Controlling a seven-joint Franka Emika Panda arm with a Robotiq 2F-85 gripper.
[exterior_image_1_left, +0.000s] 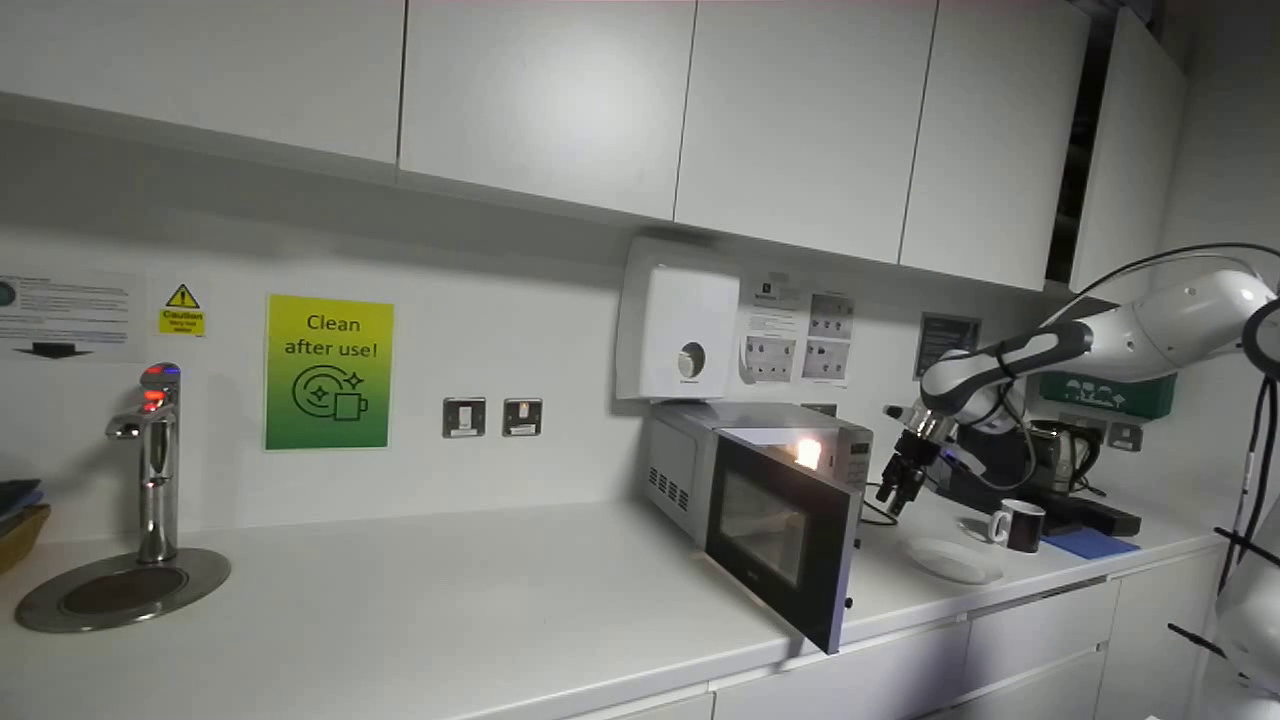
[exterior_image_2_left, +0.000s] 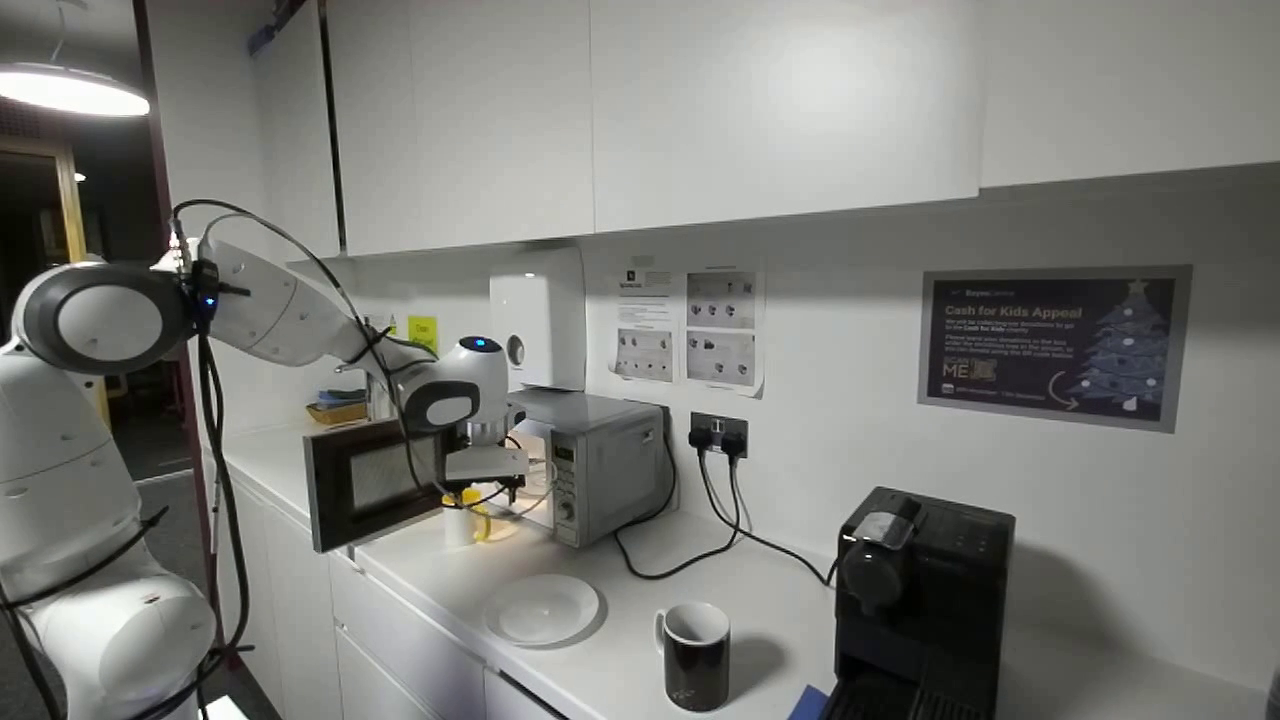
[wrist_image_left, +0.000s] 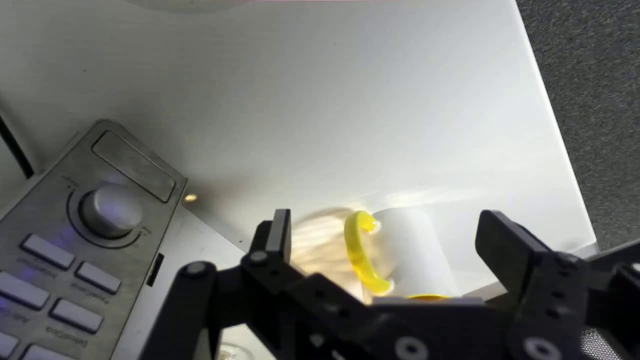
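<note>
My gripper is open, and its two dark fingers stand wide apart in the wrist view. Between and beyond them shows a white mug (wrist_image_left: 414, 249) with a yellow handle (wrist_image_left: 358, 255); nothing is gripped. In exterior view 2 the mug (exterior_image_2_left: 459, 523) stands on the counter in front of the lit microwave (exterior_image_2_left: 600, 462), partly covered by the gripper (exterior_image_2_left: 486, 494) above it. The microwave door (exterior_image_1_left: 774, 528) is swung wide, and in exterior view 1 it hides the mug.
A white plate (exterior_image_2_left: 542, 608) and a black mug (exterior_image_2_left: 696, 660) sit on the counter to the near side. Behind them stands a coffee machine (exterior_image_2_left: 921, 600). Cables (exterior_image_2_left: 720, 546) run along the wall. In exterior view 1, the counter (exterior_image_1_left: 480, 600) left of the microwave is clear.
</note>
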